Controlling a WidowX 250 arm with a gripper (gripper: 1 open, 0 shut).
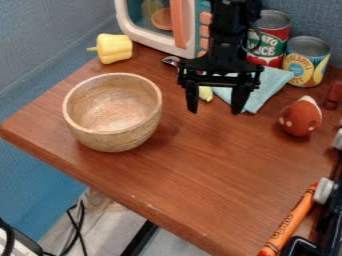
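Note:
My black gripper (214,102) hangs over the back middle of the wooden table, its two fingers apart, with no object visible held between them. Behind and partly under it lie a light blue cloth (266,85) and a pale yellow object (206,94), both partly hidden by the gripper. A wooden bowl (112,110) stands to the left.
At the back are a toy microwave (151,25), a yellow pepper (114,48) and cans (307,62). A red-brown egg-shaped object (301,117) sits right; an orange crayon-like object (297,220) lies at the front right. The front middle is clear.

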